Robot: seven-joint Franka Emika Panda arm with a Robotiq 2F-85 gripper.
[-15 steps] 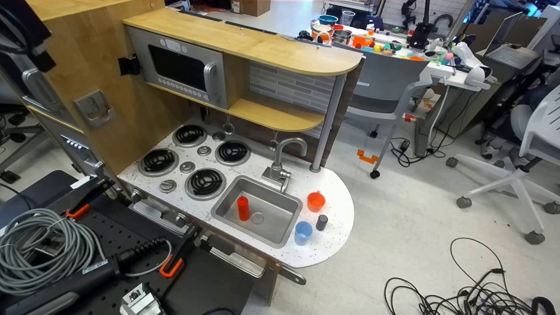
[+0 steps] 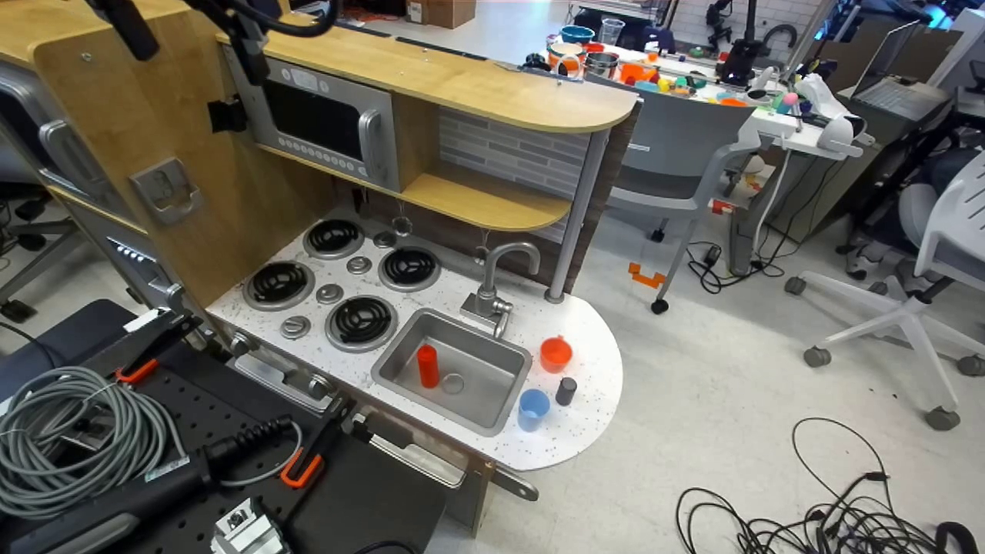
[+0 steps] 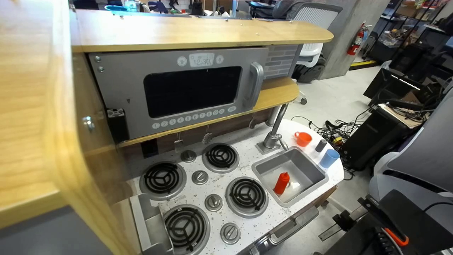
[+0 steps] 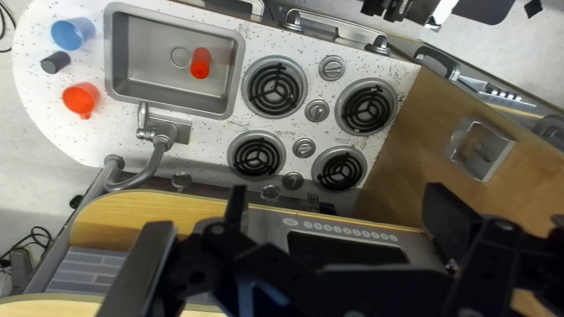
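My gripper is at the top left of exterior view 1, high by the microwave end of the toy kitchen's top shelf. Its dark fingers stand wide apart in the wrist view, with nothing held between them. Below, a red bottle stands in the grey sink. On the white counter beside the sink are an orange-red cup, a small dark grey cylinder and a blue cup. The gripper touches none of these and does not show in exterior view 2.
A microwave with its door shut hangs above the stove burners. A curved faucet rises behind the sink. The wooden shelf and side panel bound the space. The burners are bare.
My gripper has moved right in exterior view 1, from the left edge to above the top shelf. The bottle, cups and cylinder have stayed in place.
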